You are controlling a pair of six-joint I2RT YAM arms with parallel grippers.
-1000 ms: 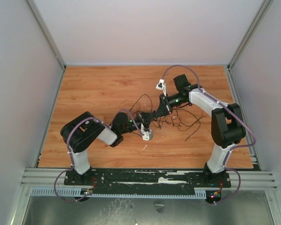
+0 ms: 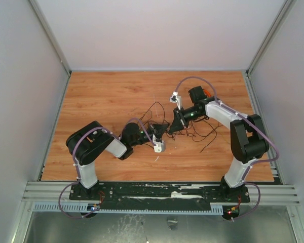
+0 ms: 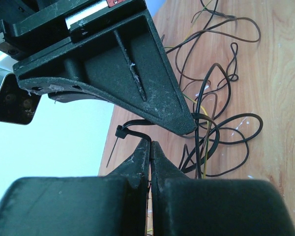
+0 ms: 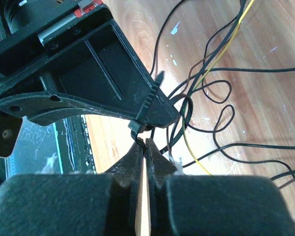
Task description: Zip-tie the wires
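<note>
In the left wrist view a black zip tie (image 3: 132,132) bends through a small head, and its strap runs into the tips of my left gripper, which is shut on it. The right wrist view shows the ribbed strap and head of the zip tie (image 4: 146,105); a thin black part reaches the tips of my right gripper, shut on it. Black, brown and yellow wires (image 3: 206,130) lie tangled right beside the grippers. Whether the tie encircles them I cannot tell. From above, both grippers meet tip to tip over the wires (image 2: 197,132).
Loose wire loops (image 4: 221,93) spread over the wooden table (image 2: 106,96). The table's left and back parts are clear. A dark strip (image 2: 142,190) runs along the front edge. The two grippers stand very close together, leaving little room between them.
My right gripper has shifted slightly toward the front of the table and right, with its arm. The left arm looks unmoved.
</note>
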